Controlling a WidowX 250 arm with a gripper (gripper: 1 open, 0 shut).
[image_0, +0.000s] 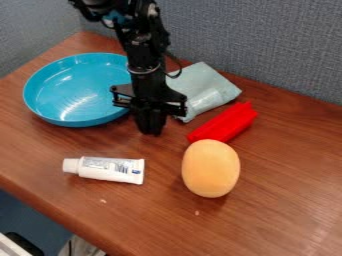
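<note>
My black gripper hangs low over the wooden table, between the blue plate and a grey-green cloth or packet behind it. A white tube lies in front of it, to the lower left. A peach-coloured egg-shaped object and a red item lie to its right. The fingertips are dark and close together; whether anything is between them I cannot tell.
The wooden table is clear on the right. A grey padded wall stands behind it. The table's front edge runs along the lower left, with dark floor beyond.
</note>
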